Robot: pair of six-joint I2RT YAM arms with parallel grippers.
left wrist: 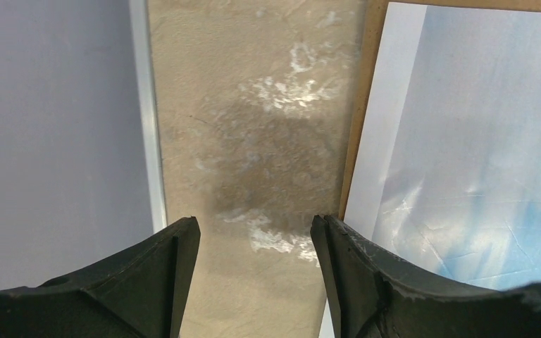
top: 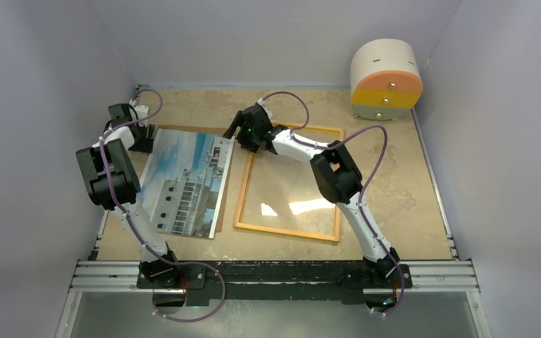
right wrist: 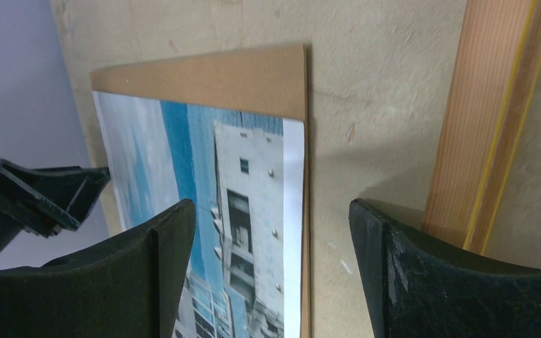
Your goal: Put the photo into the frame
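The photo [top: 190,176], blue sky over white buildings, lies on a brown backing board [right wrist: 253,77] at the left. To its right, the wooden frame [top: 289,232] lies flat, a clear pane inside it. My left gripper is open over bare table at the photo's upper left edge; one of its fingers [left wrist: 349,274] is beside or over that edge. Open as well, my right gripper is at the photo's upper right corner, whose white border appears between its fingers. Its right finger overlaps the frame's left rail in view; contact cannot be told.
A rounded cabinet [top: 386,77] with coloured drawers stands at the back right. Bare table [top: 401,183] extends right of the frame. Grey walls close in on the sides and back, the left one near my left gripper.
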